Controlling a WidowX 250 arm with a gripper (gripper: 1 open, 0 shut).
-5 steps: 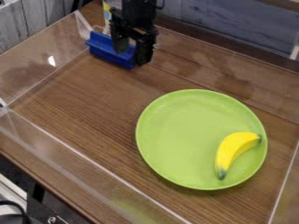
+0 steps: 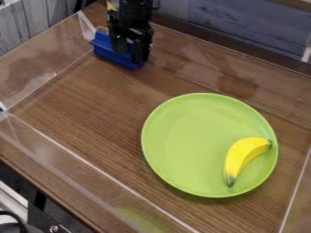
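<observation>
My dark gripper (image 2: 129,41) is at the top of the camera view, over a blue object (image 2: 107,51), perhaps a tray or rack, with a white piece at its left end. The gripper stands open; whether anything is between its fingers is hard to tell in the shadow. A yellow banana (image 2: 245,160) lies on the right side of a green plate (image 2: 183,146) at the lower right.
The wooden table (image 2: 79,118) is clear in the middle and left. A blue-grey wall (image 2: 243,27) runs along the back right, and a small yellow item shows behind the gripper at the top.
My gripper has moved a little left and up in the view, over the blue object. The plate and banana have not moved.
</observation>
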